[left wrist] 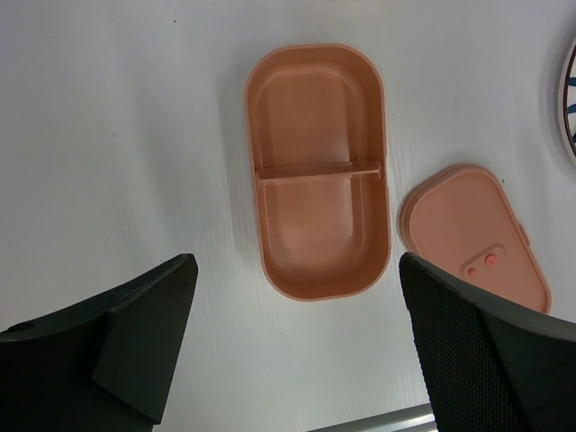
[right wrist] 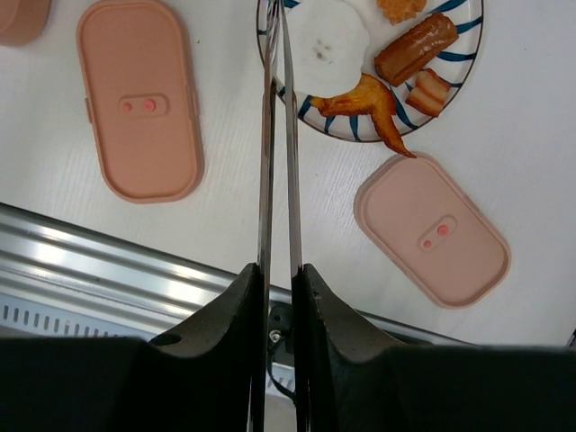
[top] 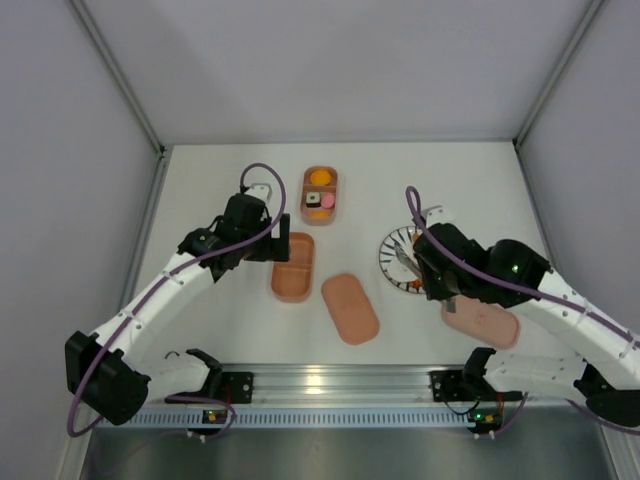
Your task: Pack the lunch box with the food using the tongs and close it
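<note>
Metal tongs (right wrist: 293,180) stand upright between the pads of my right gripper, which is shut on them. Their two arms run close together in the right wrist view; the tips reach the top edge of that picture beside a white fried egg (right wrist: 328,45) on the striped plate (right wrist: 342,129). Whether anything is pinched at the tips, I cannot tell. A chicken wing (right wrist: 367,106), a brown roll (right wrist: 416,49), a bacon piece (right wrist: 428,93) and a nugget (right wrist: 400,9) share the plate. Above the empty two-compartment lunch box (left wrist: 315,171), my left gripper is open.
One pink lid (top: 350,308) lies right of the empty box, and another (top: 483,322) at the plate's near right. Behind, a filled box (top: 320,190) holds orange, pink and black-white food. Bare table spreads at the far left and back right.
</note>
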